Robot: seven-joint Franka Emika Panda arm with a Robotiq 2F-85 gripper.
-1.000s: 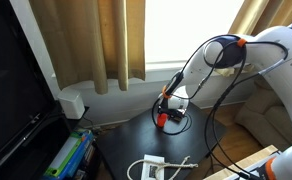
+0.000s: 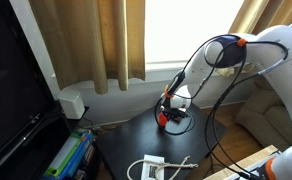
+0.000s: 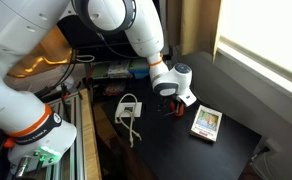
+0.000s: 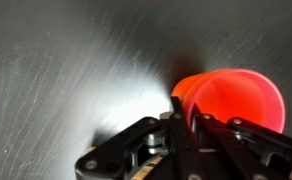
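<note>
A red cup [image 4: 248, 98] fills the right side of the wrist view, its open mouth facing the camera. My gripper is shut on the cup's near wall, with one finger inside the rim and the other outside. From the exterior views, the same cup [image 2: 162, 120] appears small, at the far part of the dark table [image 3: 151, 150]. The arm's wrist partly covers it there, and whether its base touches the tabletop I cannot tell.
A white-bordered box [image 3: 206, 123] lies to one side of the cup. Across the table sits a white power strip [image 3: 128, 112] with a pale cable [image 3: 133, 128] trailing from it. The front of the table is mostly bare. Curtains [image 2: 91, 40] hang behind.
</note>
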